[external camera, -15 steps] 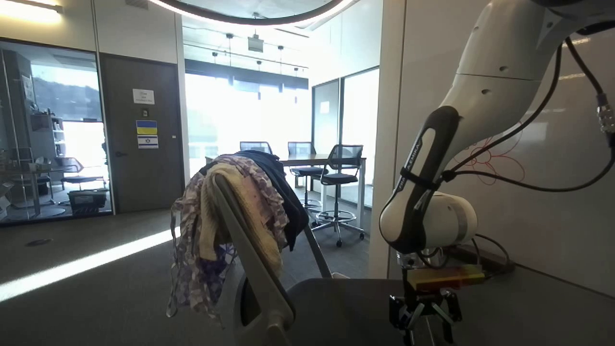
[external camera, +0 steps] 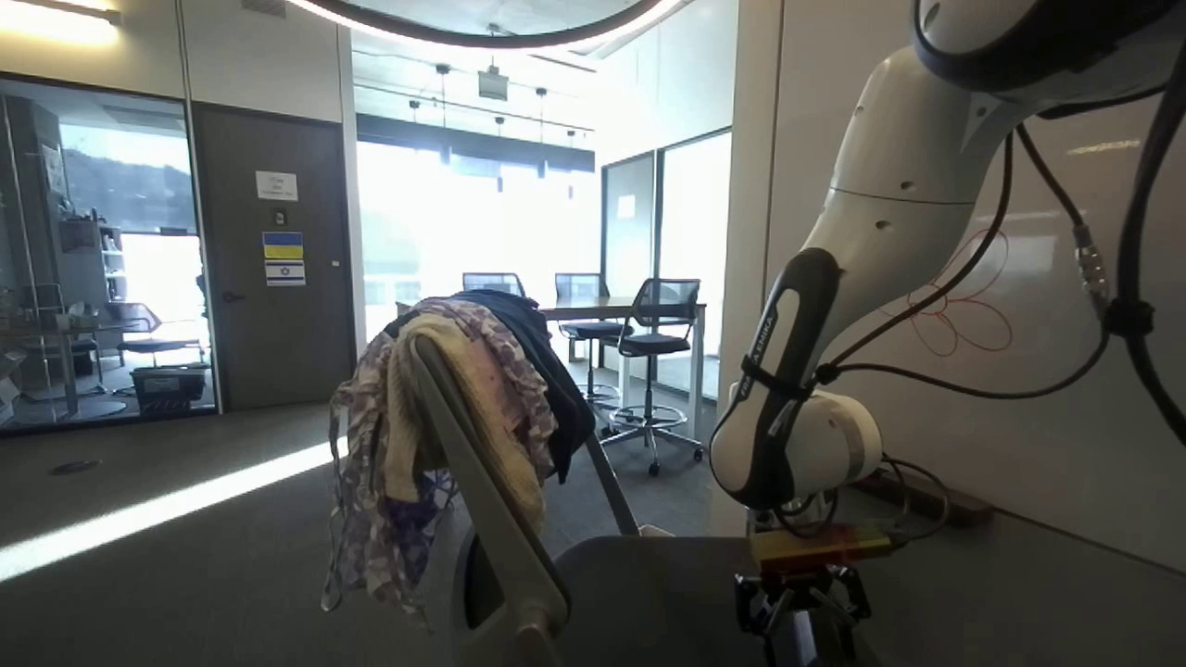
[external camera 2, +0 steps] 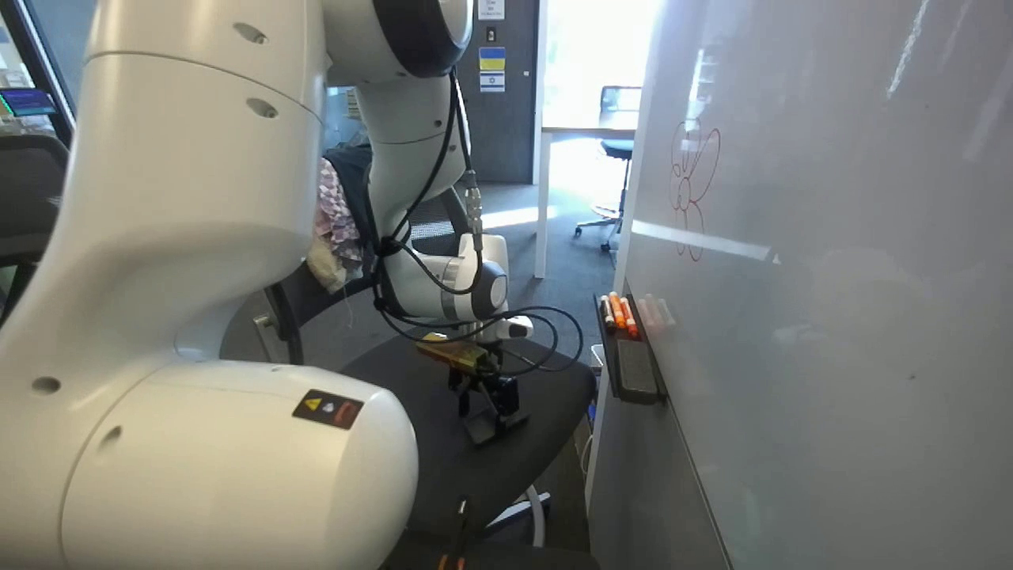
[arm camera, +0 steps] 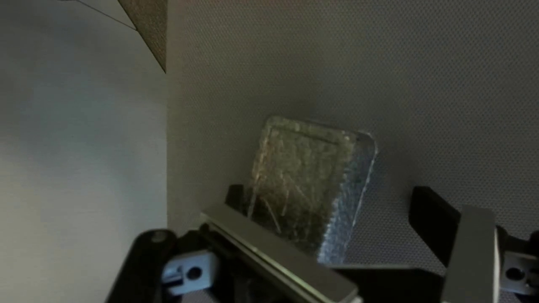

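A rectangular block (arm camera: 303, 176) with a scratched dark top and a greyish side lies on the dark woven chair seat (arm camera: 429, 75) in the wrist view. It looks like an eraser, but I cannot be sure. My gripper is open just over it, one finger on each side in the picture. The left finger (arm camera: 278, 252) covers the block's lower left part; whether it touches cannot be told. In exterior view 2 the gripper (external camera 2: 489, 404) points down low at the seat, and a dark flat shape (external camera 2: 484, 429) shows beneath it. Exterior view 1 has the gripper (external camera: 802, 622) near the bottom edge.
Right of the seat stands a whiteboard (external camera 2: 807, 380) with red drawn loops. Its tray (external camera 2: 638, 366) carries several markers (external camera 2: 619, 312). Clothes (external camera: 489, 378) hang over the chair's backrest. Cables (external camera 2: 560, 328) loop around the wrist. Bare seat (external camera 2: 541, 456) lies around the gripper.
In exterior view 1 the arm and gripper have shifted left and slightly down. The chair and clothes are unchanged.
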